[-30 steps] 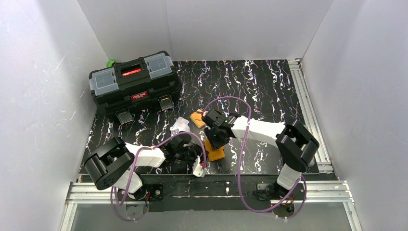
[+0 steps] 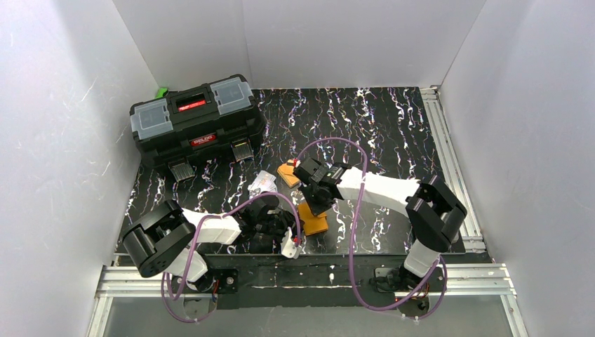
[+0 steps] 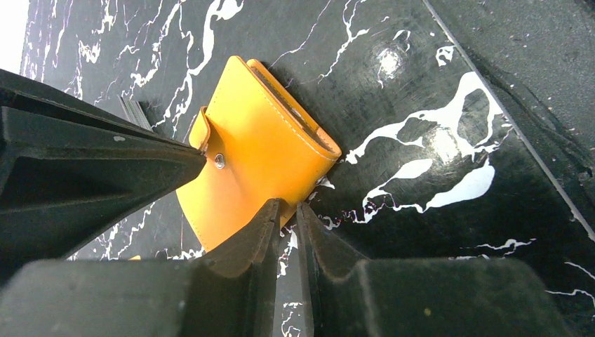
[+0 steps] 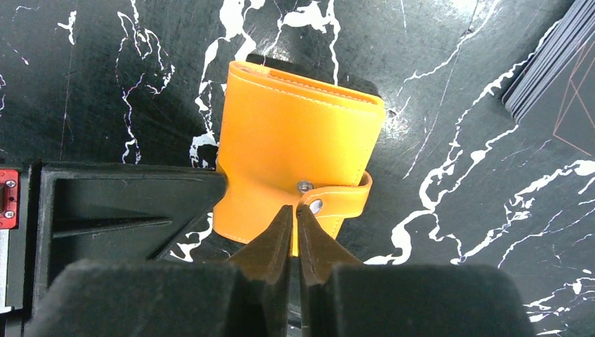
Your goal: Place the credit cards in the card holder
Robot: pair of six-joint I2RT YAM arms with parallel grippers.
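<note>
An orange card holder (image 2: 316,225) with a strap and snap stud lies near the table's front edge, its long side partly gaping in the left wrist view. My left gripper is shut on the middle of one edge of this holder (image 3: 259,140). Over the strap end, beside the stud, my right gripper stands slightly open, orange leather (image 4: 295,235) showing in its narrow gap. Whether its fingertips touch the strap (image 4: 347,200) is unclear. A stack of thin cards (image 4: 551,74) lies apart from the holder; it looks pale (image 2: 263,182) from above.
A second orange item (image 2: 288,175) lies behind the right gripper. The black toolbox (image 2: 196,126) takes up the back left. The table's back right is clear, and its front edge (image 3: 509,116) runs close to the holder.
My right gripper has shifted slightly over the holder. The left arm, holder and cards look unmoved.
</note>
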